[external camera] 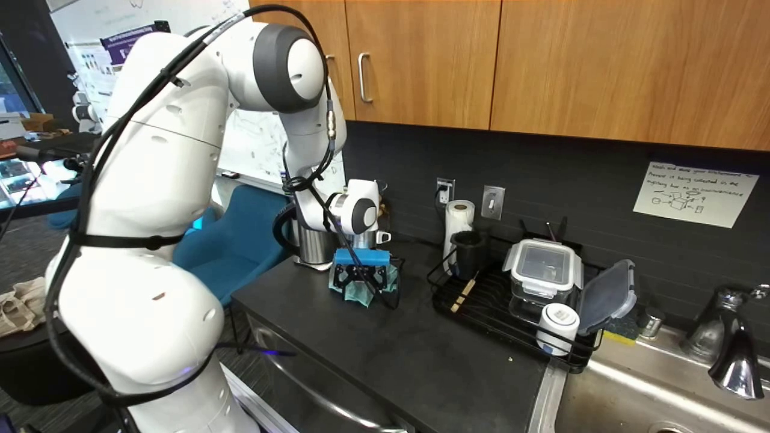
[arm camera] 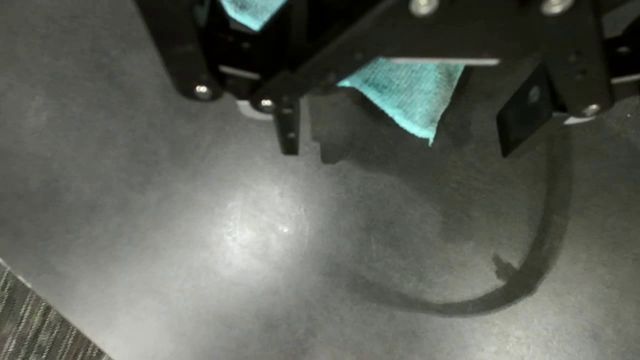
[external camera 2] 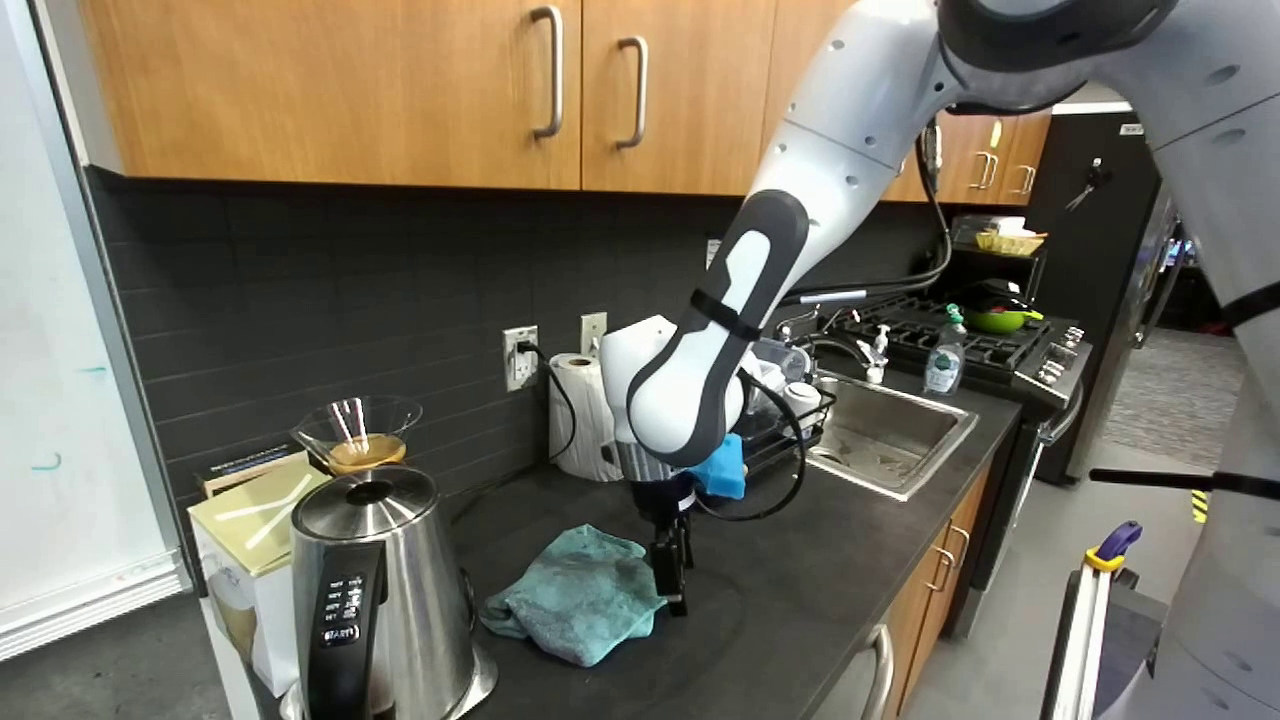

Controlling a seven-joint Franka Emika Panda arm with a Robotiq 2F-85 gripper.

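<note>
A crumpled teal cloth (external camera 2: 579,600) lies on the dark counter near the kettle. Beside its right edge in exterior view 2, my gripper (external camera 2: 672,570) points down, low over the counter. From exterior view 1, the gripper (external camera: 364,278) stands in front of the cloth (external camera: 357,293) and covers much of it. The wrist view has the gripper open, its fingers (arm camera: 288,129) wide apart. A corner of the cloth (arm camera: 414,99) shows past the linkage, between the fingers but not clasped; the rest is hidden.
A steel kettle (external camera 2: 374,564) stands close left of the cloth in exterior view 2. A paper towel roll (external camera: 459,220) is by the wall, near a black dish rack (external camera: 491,317) holding containers. Bare counter (external camera: 404,346) stretches toward the sink (external camera: 613,400).
</note>
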